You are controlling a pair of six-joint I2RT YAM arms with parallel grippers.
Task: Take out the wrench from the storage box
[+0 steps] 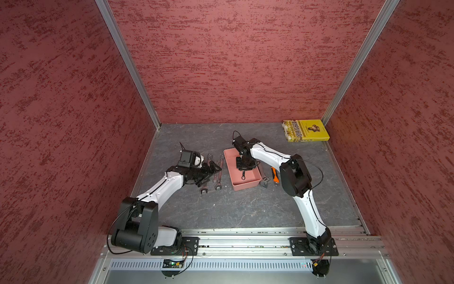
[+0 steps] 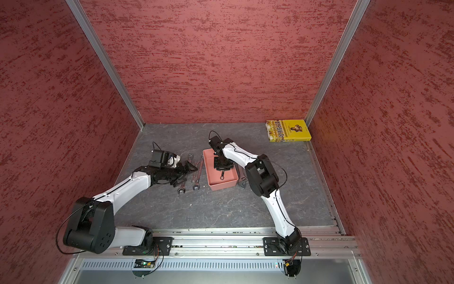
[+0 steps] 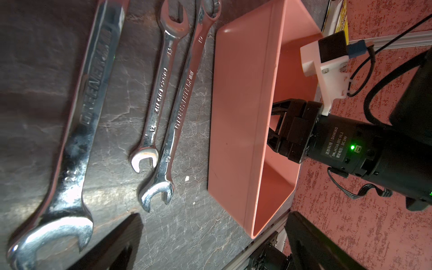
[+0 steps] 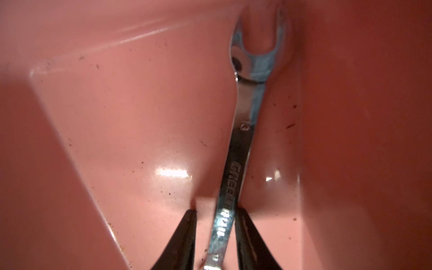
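A pink storage box [image 1: 250, 184] holds a silver 13 wrench [image 4: 245, 103], lying on its floor in the right wrist view. My right gripper is down inside the box, its fingers part open on either side of the wrench's handle, the right finger very near or touching it; whether it grips cannot be seen. My left gripper stands open left of the box, above several silver wrenches [image 3: 101, 76].
An orange-handled tool [image 1: 275, 176] and grey tools [image 1: 264, 182] lie just right of the box. A yellow book box [image 1: 305, 130] sits at the back right. The front of the table is clear.
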